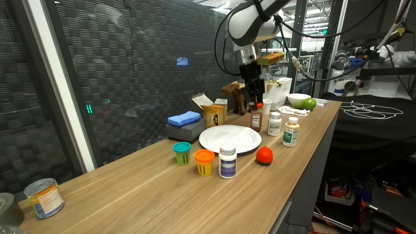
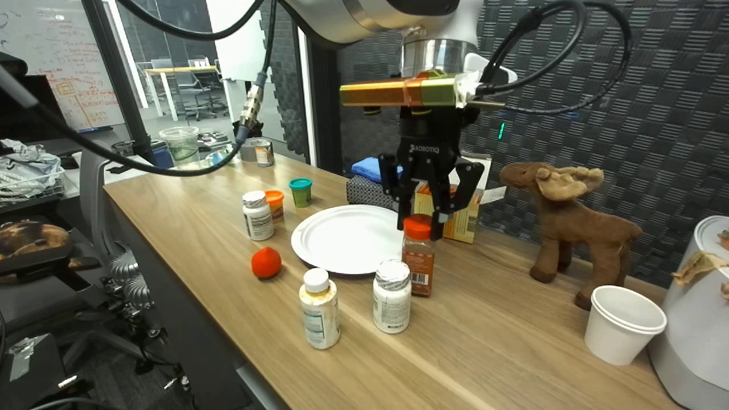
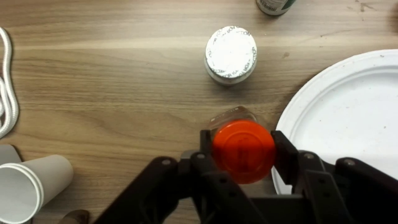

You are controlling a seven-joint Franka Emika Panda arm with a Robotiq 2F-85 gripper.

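Observation:
My gripper points straight down, shut on the orange-red cap of a spice bottle. In the wrist view the round cap fills the space between the fingers, with a bit of the clear bottle body showing past it. The bottle is upright, at or very near the tabletop; whether its base touches cannot be made out. Just beside it lies the white plate. A white bottle with a silvery-white lid stands close on its other side.
Near the table edge are a white-capped pill bottle and a red ball-like object. Paper cups, a plush moose and an opened box stand around the bottle. The table's near left in exterior view 1 has a can and a roll of tape on it.

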